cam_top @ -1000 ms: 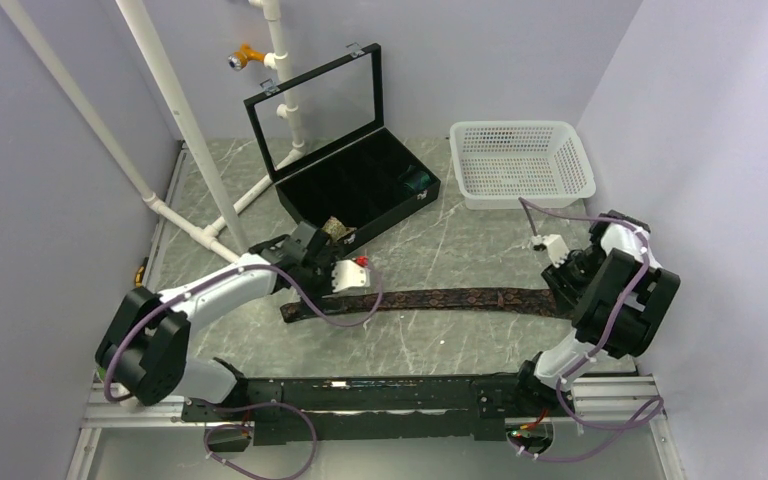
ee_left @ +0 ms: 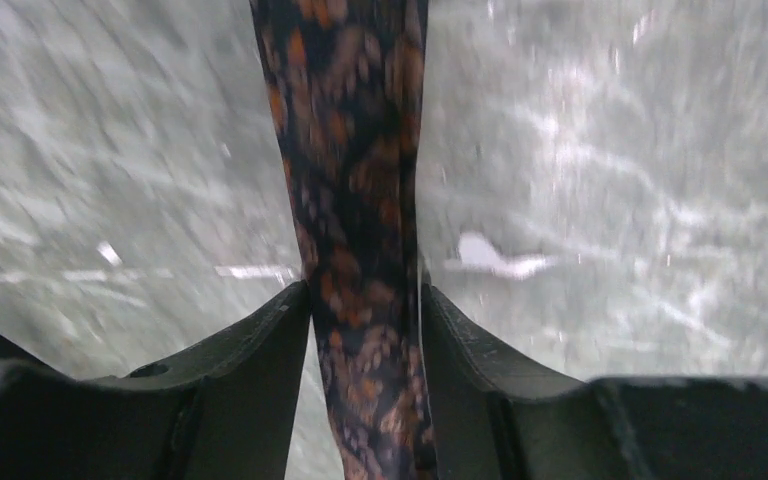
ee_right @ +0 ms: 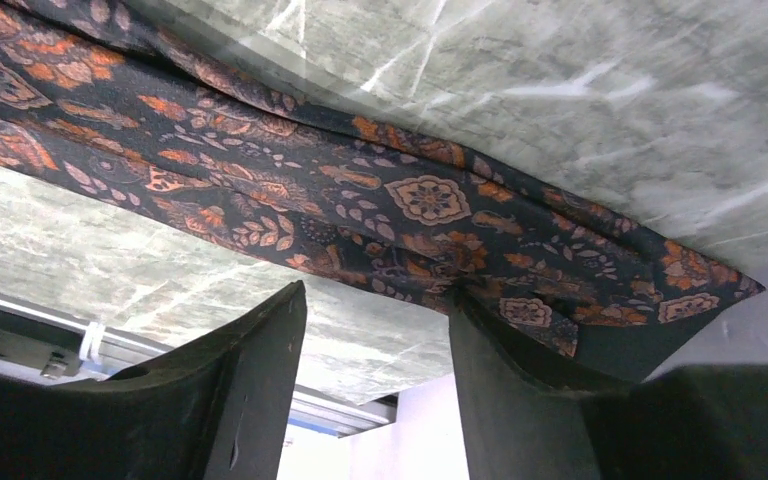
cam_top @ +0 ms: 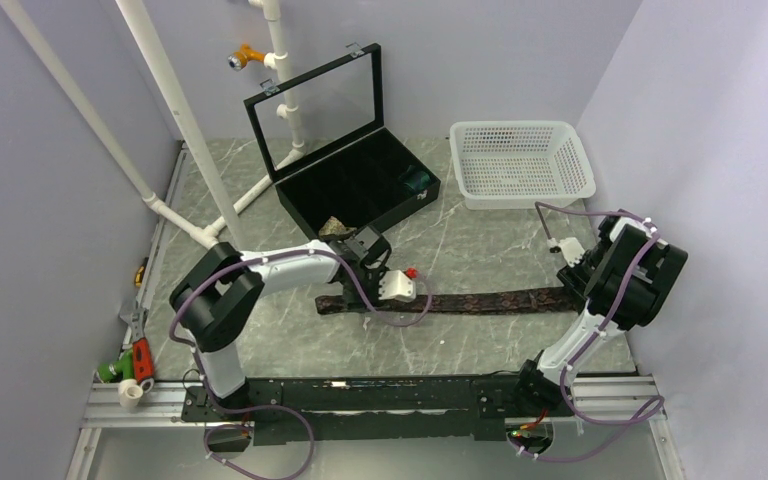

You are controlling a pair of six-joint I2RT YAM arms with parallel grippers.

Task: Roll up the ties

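A long dark tie [cam_top: 490,302] with orange floral print lies stretched across the table, folded lengthwise into a narrow strip. My left gripper [cam_top: 368,300] is low over its left part. In the left wrist view the fingers of my left gripper stand apart, one along each side of the tie [ee_left: 355,180]. At the tie's right end is my right gripper [cam_top: 570,288]. Its fingers are apart in the right wrist view, the right fingertip [ee_right: 463,305] against or over the near edge of the tie [ee_right: 430,200]; the gap between is empty.
An open black box [cam_top: 295,195] with compartments stands behind the left arm, a patterned rolled item [cam_top: 335,227] at its front corner. At the back right is an empty white basket [cam_top: 465,190]. The right wall stands close beside the right arm. Mid-table behind the tie is clear.
The left arm has moved right along the tie. The tie's left end has shifted right. My right gripper has moved slightly right.
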